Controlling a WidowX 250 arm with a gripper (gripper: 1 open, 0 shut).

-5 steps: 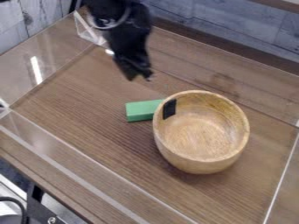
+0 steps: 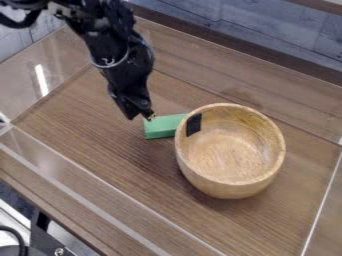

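A black robot gripper (image 2: 135, 108) reaches down from the top left, its tip just above and left of a green block (image 2: 163, 127); it looks shut, with nothing visible between its fingers. The block lies on the wooden table, partly behind a large pale round bowl (image 2: 234, 170) on the right, which has a black patch on its left rim.
The wooden table (image 2: 94, 170) is clear to the left and in the foreground. A wooden back wall with grey panels stands at the top right. Cables lie off the lower left edge.
The arm has come down and toward the viewer, bringing the gripper closer to the green block. The block and bowl have not visibly moved.
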